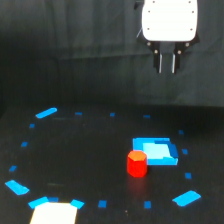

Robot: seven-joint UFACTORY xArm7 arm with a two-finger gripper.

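Note:
High at the upper right, my gripper hangs below the white arm with its two thin dark fingers pointing down. A gap shows between the fingers, and nothing is held in it. A red block with an orange-red six-sided top stands on the dark table, well below the gripper and a little to its left. Just behind and to the right of the block lies a blue square tray with a pale inside. From this view I cannot tell whether the block touches the tray.
Blue tape strips mark the table's left side, with another strip at the front right. Small blue squares dot the surface. A pale object is cut off at the bottom left edge. The table's middle left is clear.

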